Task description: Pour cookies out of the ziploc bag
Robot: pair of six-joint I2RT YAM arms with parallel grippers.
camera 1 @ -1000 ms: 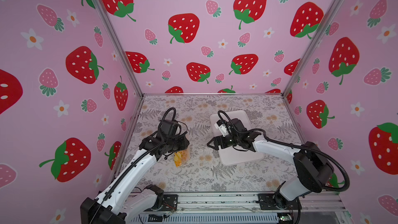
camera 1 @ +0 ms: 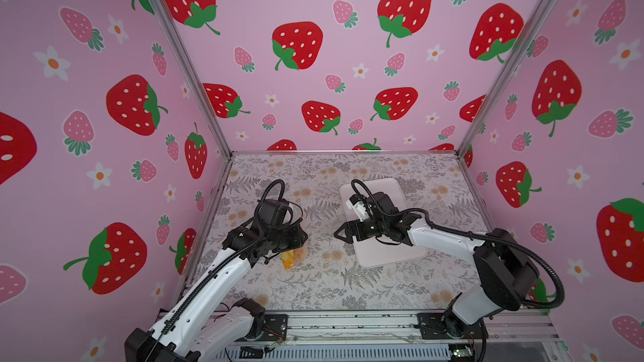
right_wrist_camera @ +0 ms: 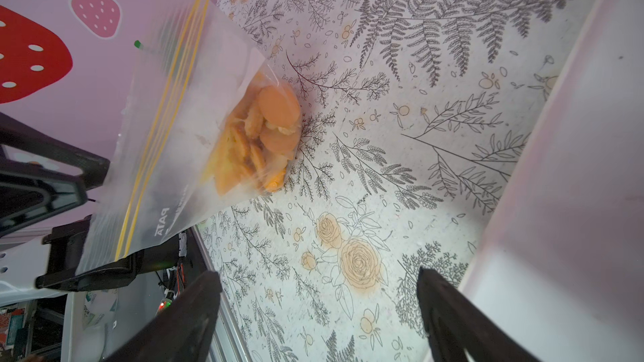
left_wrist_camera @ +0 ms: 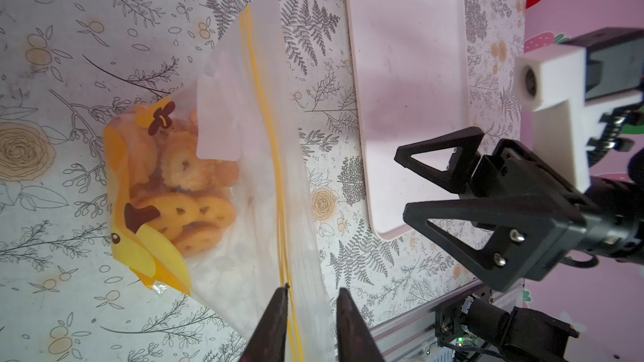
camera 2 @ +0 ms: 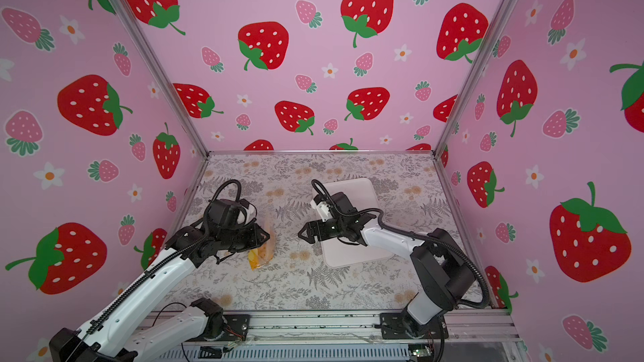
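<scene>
A ziploc bag (left_wrist_camera: 221,241) of cookies stands on the patterned table at the left, its orange-printed body bulging with cookies (right_wrist_camera: 275,120) at the bottom and its yellow seal strip upright. My left gripper is at the bag's seal edge; its fingertips are close together, though what lies between them is hard to tell. My right gripper stands open with nothing between its fingers, to the right of the bag over the edge of a white tray (left_wrist_camera: 409,60).
The white tray fills the right-middle of the table and is empty where visible. Bare table surface (right_wrist_camera: 436,40) shows around the bag and behind both arms. Strawberry-print walls enclose the workspace.
My left gripper and arm have shifted slightly down in the top left view. The right arm has barely moved.
</scene>
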